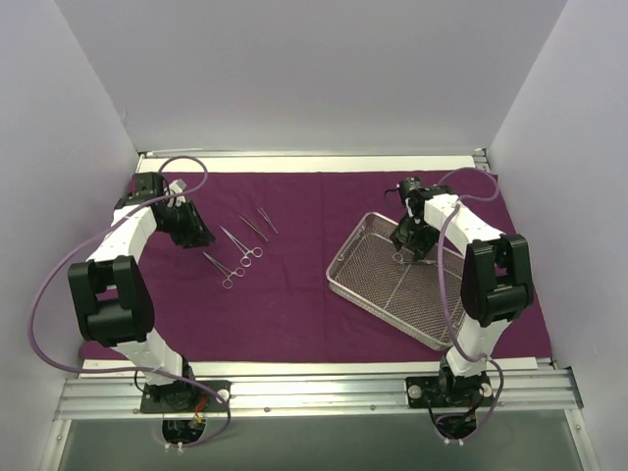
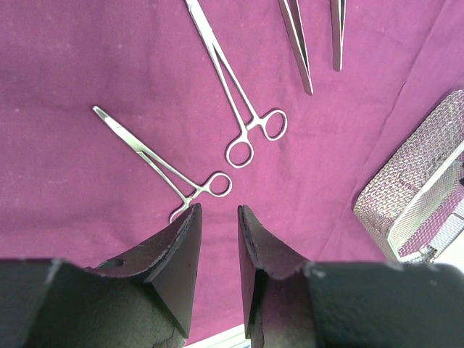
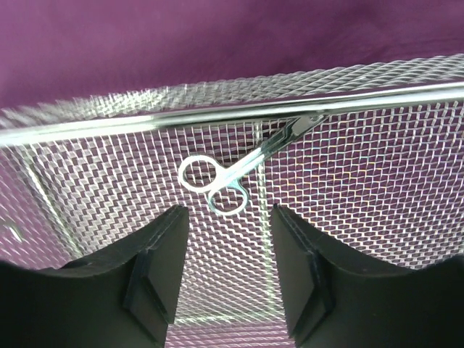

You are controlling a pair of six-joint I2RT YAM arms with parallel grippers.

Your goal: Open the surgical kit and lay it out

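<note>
Inside the wire mesh tray (image 1: pixel 378 306) lies a pair of surgical scissors (image 3: pixel 250 161), its blades slanting toward the tray's rim (image 3: pixel 167 122). My right gripper hangs above the tray, its fingers apart and the scissors' rings just beyond the fingertips, with nothing held. On the purple cloth at the left lie two ring-handled clamps, a shorter one (image 2: pixel 161 163) and a longer one (image 2: pixel 230 83), and two pairs of tweezers, one (image 2: pixel 297 45) beside the other (image 2: pixel 338 32). Over the cloth my left gripper stands open and empty, close to the shorter clamp's rings.
A thin crossbar (image 3: pixel 265 239) divides the tray floor. Bare purple cloth (image 1: pixel 285 314) stretches between the laid-out instruments and the tray. Grey walls (image 1: pixel 294 78) enclose the table, and hoses loop beside both arms.
</note>
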